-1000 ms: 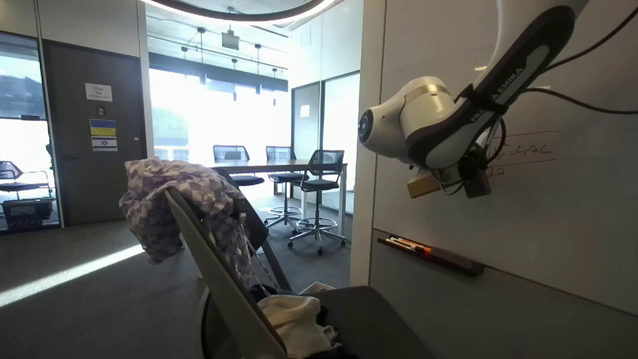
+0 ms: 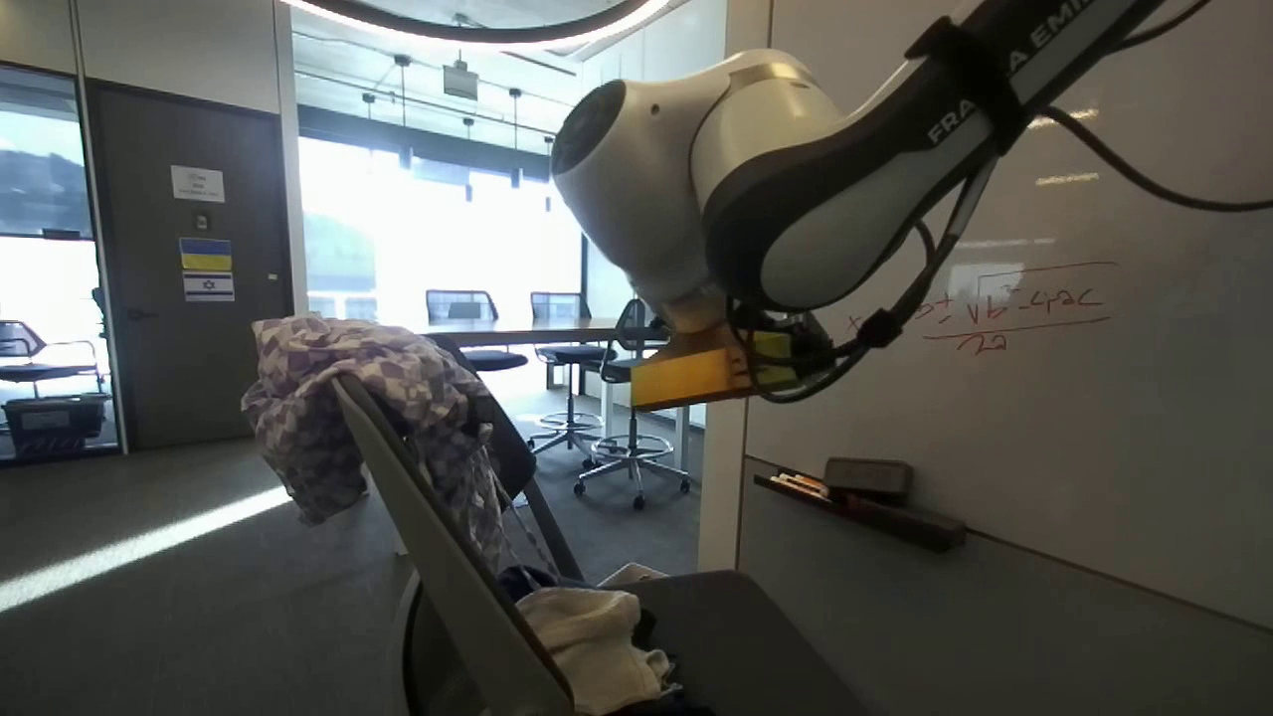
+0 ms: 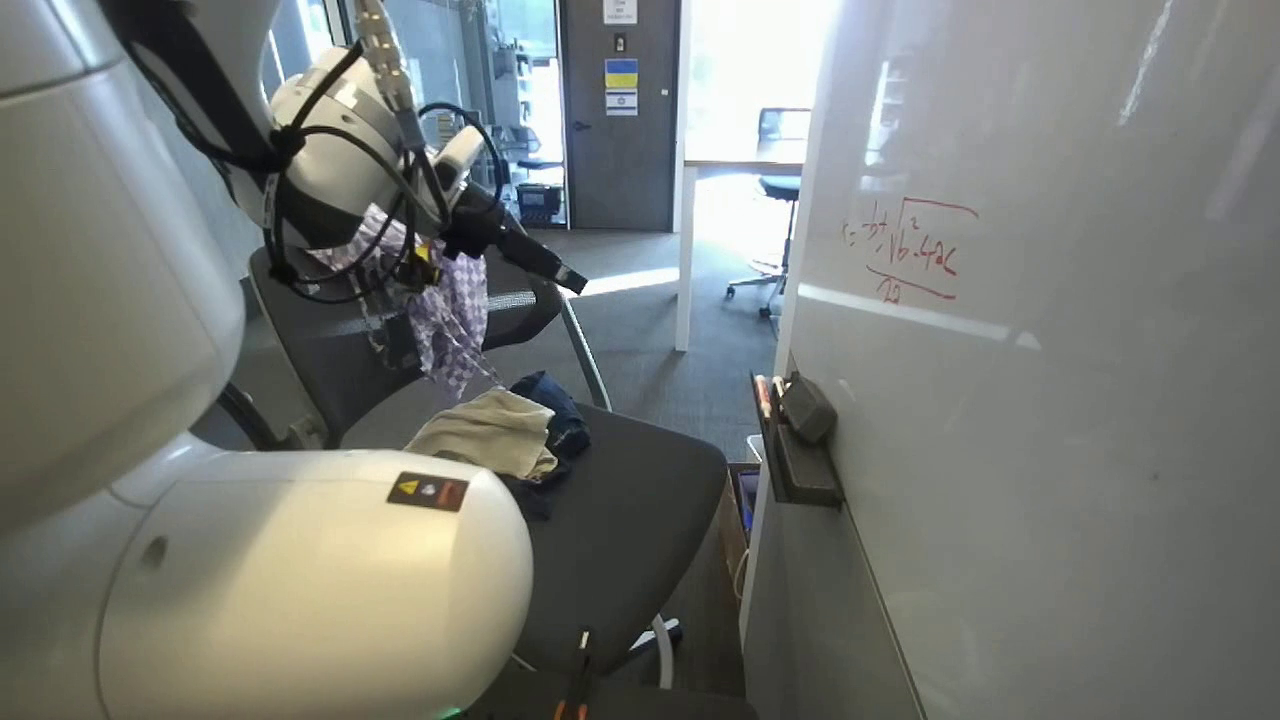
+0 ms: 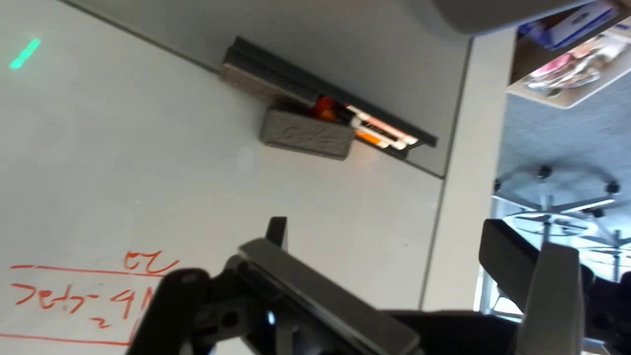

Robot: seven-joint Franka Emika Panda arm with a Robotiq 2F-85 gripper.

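Note:
My gripper stands open in the wrist view, its two dark fingers (image 4: 331,296) wide apart with nothing between them. A dark grey eraser (image 4: 307,135) lies tilted at the marker tray (image 4: 426,139), beside several markers, well away from the fingers. The same eraser (image 2: 868,477) rests on the tray in exterior view 1, below and right of the raised hand. Exterior view 2 also has the eraser (image 3: 809,409) there, close to the whiteboard (image 3: 1020,480); a dark finger (image 3: 559,277) points out left of the board.
A dark chair (image 3: 636,504) stands near the arm, with beige cloth (image 3: 492,432) on its seat and patterned purple cloth (image 2: 358,370) over its back. Red handwriting (image 2: 1014,310) marks the whiteboard. Open floor lies beyond the chair.
The arm has swung left in exterior view 1, away from the whiteboard writing, and appears larger. The eraser now sits on the tray, where only markers showed before.

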